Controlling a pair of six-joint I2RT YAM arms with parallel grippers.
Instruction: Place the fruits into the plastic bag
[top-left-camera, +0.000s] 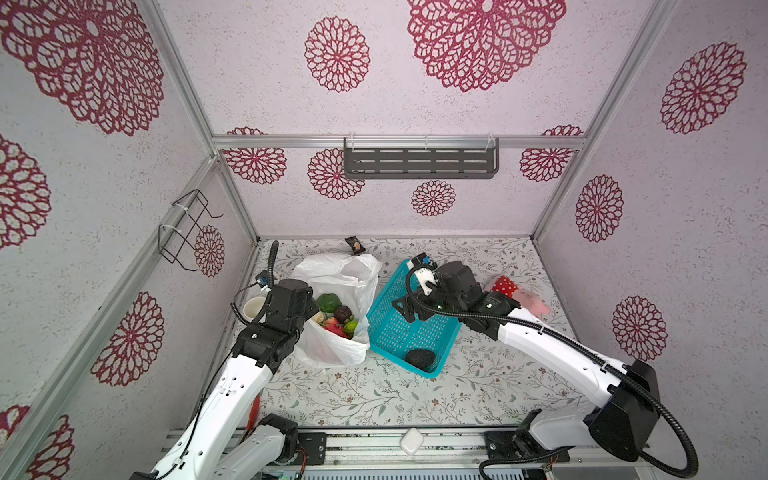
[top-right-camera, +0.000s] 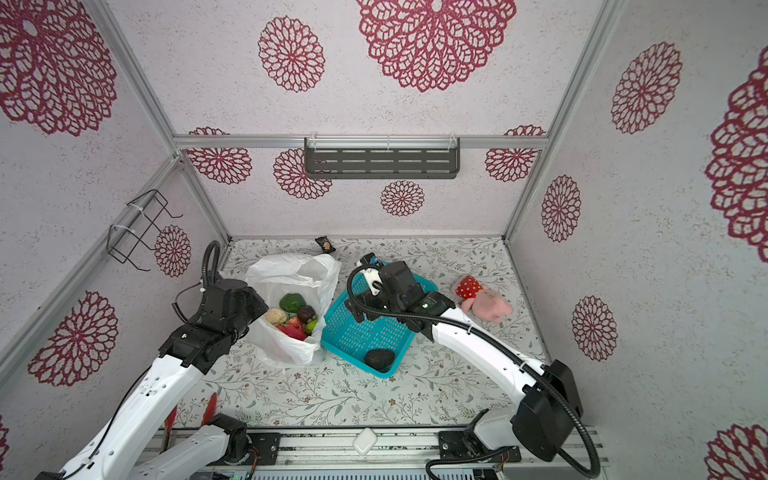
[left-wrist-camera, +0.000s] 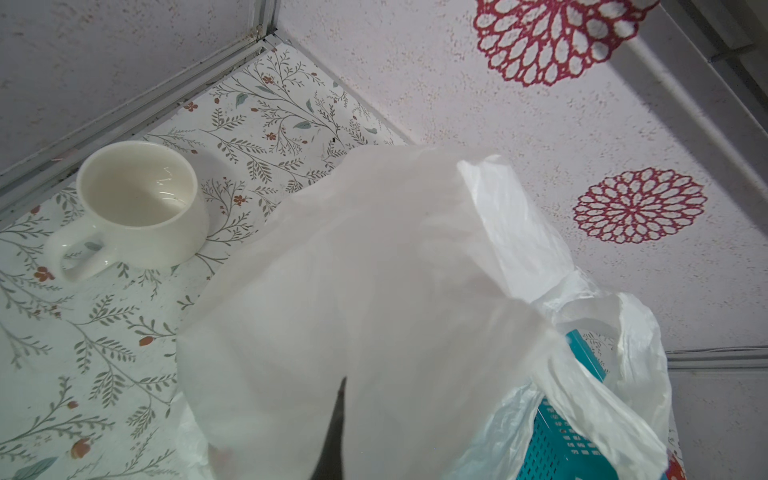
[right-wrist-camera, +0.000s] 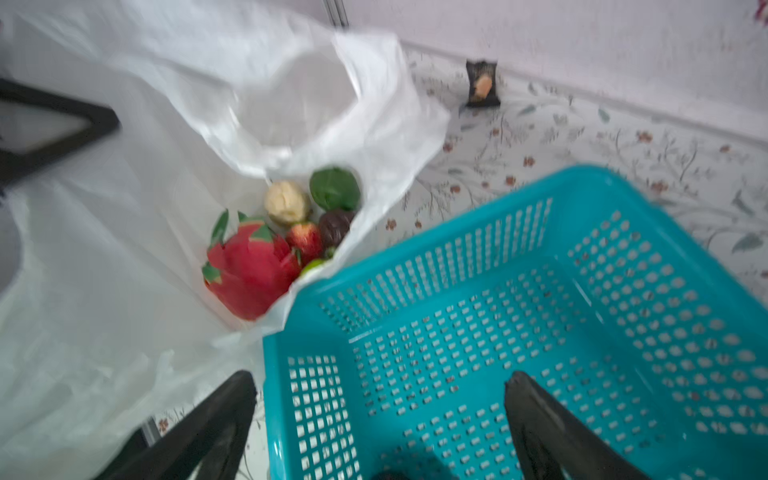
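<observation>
The white plastic bag (top-left-camera: 336, 274) stands mouth open left of the teal basket (top-left-camera: 389, 349). Inside it lie a red dragon fruit (right-wrist-camera: 248, 272), a green fruit (right-wrist-camera: 334, 189), a pale round one (right-wrist-camera: 287, 202), a dark one and some others. One dark avocado-like fruit (top-left-camera: 420, 358) rests in the basket's near corner. My left gripper (top-left-camera: 313, 306) is shut on the bag's left edge; the film covers most of its fingers in the left wrist view. Over the basket, my right gripper hangs open, nothing between its fingers.
A white mug (left-wrist-camera: 144, 204) stands left of the bag. Behind the bag lies a small black packet (right-wrist-camera: 482, 84). A pink plush toy with a red dotted part (top-right-camera: 485, 304) sits right of the basket. The front of the table is clear.
</observation>
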